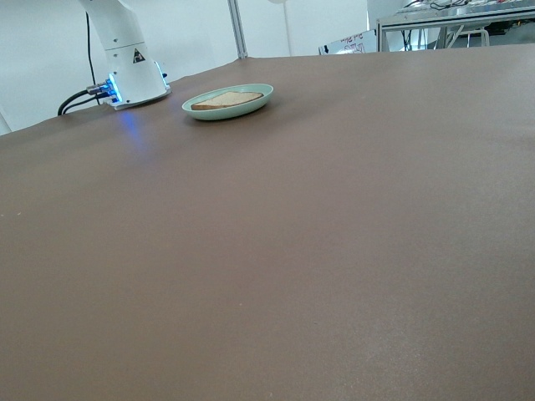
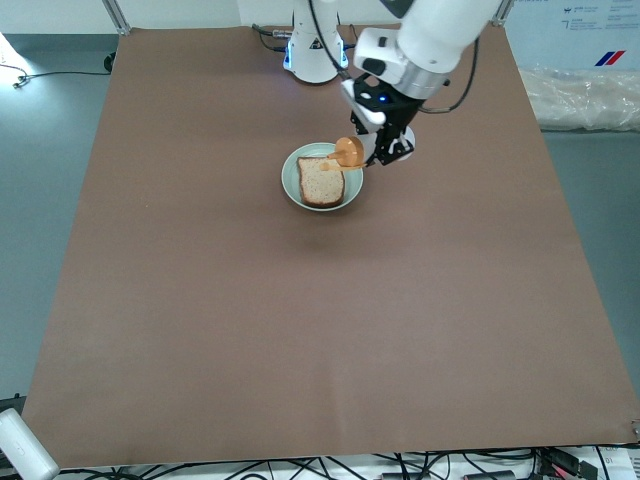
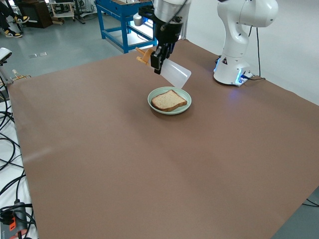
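Note:
A slice of bread (image 2: 320,184) (image 1: 226,99) (image 3: 168,100) lies flat on a pale green plate (image 2: 291,181) (image 1: 264,88) (image 3: 185,94) in the table's rear middle. My gripper (image 2: 372,140) (image 3: 157,60) hangs above it, slightly to the right in the left view, with a translucent white squeeze bottle with an orange nozzle cap in its grip. Its fingers are closed around the object they hold. The top view does not show the gripper.
My white arm base (image 2: 310,60) (image 1: 138,83) (image 3: 230,69) with cables stands at the back edge. The rest of the brown tabletop (image 2: 330,320) is bare. Cables (image 3: 15,179) run along the table's outer side.

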